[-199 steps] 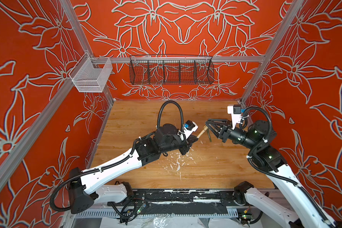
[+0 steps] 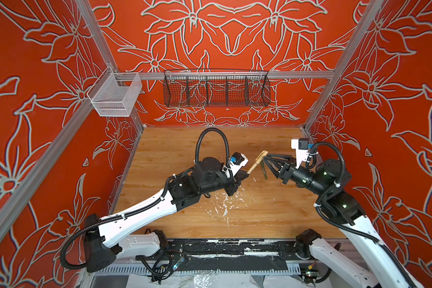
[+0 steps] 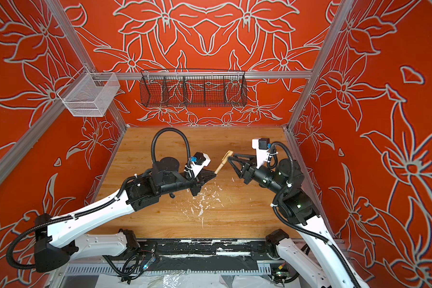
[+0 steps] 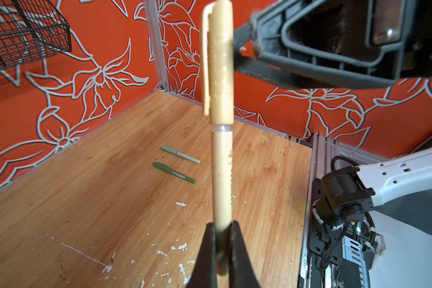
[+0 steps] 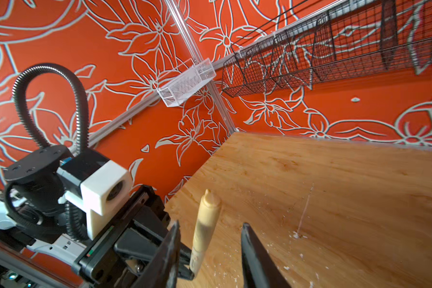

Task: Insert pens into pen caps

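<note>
My left gripper (image 2: 244, 175) is shut on a cream capped pen (image 4: 220, 177), gripping its lower end; it points up and rightward, cap (image 4: 219, 62) at the top with its clip. My right gripper is open, its fingers close beside the cap end in both top views and the left wrist view; in the right wrist view the pen stands beyond the gap between the fingertips. A dark green pen (image 4: 172, 171) and a lighter green pen (image 4: 180, 154) lie on the table.
The wooden table (image 2: 158, 148) is otherwise clear apart from pale marks. A black wire basket (image 2: 216, 88) and a white wire basket (image 2: 115, 96) hang on the rails at back and left, above table height.
The right gripper was at the cap end a second ago, and is now close beside it. The left arm has barely moved.
</note>
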